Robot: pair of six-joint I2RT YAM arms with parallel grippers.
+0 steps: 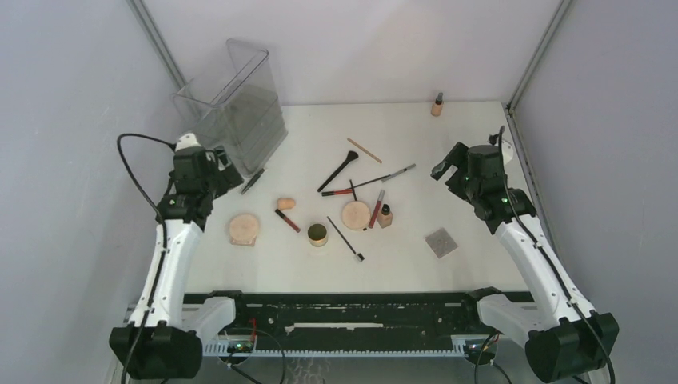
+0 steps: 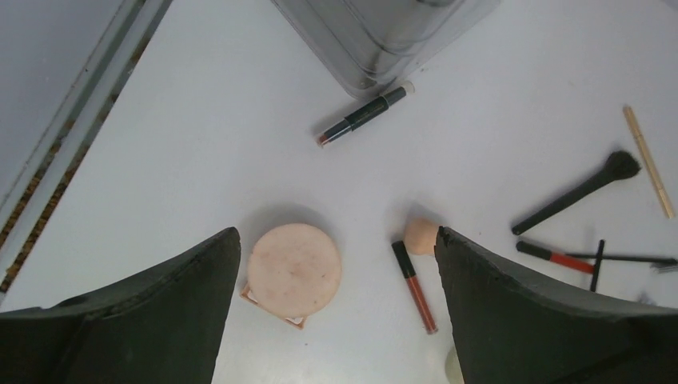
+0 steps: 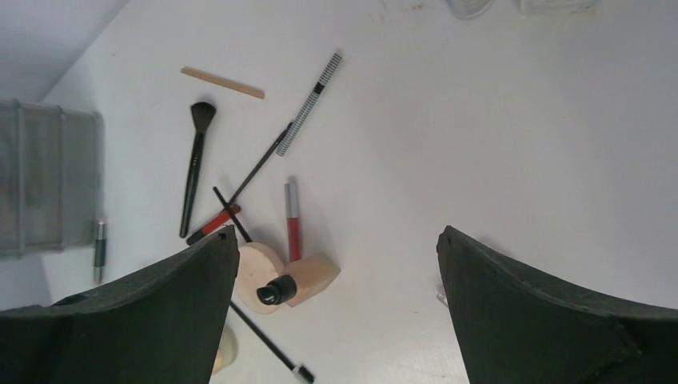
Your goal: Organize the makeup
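Makeup lies loose on the white table [image 1: 400,272]: brush [image 1: 337,172], thin pencils [image 1: 364,150], red tubes [image 1: 288,222], sponge [image 1: 285,203], compacts [image 1: 356,214], jar [image 1: 317,234], foundation bottle [image 1: 385,218], dark stick [image 2: 361,117]. The clear acrylic organizer [image 1: 248,128] stands at the back left. My left gripper [image 1: 221,170] hovers over the left side, open and empty, the round compact between its fingertips in the wrist view but below them. My right gripper [image 1: 444,170] is open and empty over the right side, right of the cluster.
A second foundation bottle [image 1: 437,106] stands at the back right. A square palette [image 1: 440,242] lies at the front right. Walls bound the sides and back; bare table shows behind the cluster and at right.
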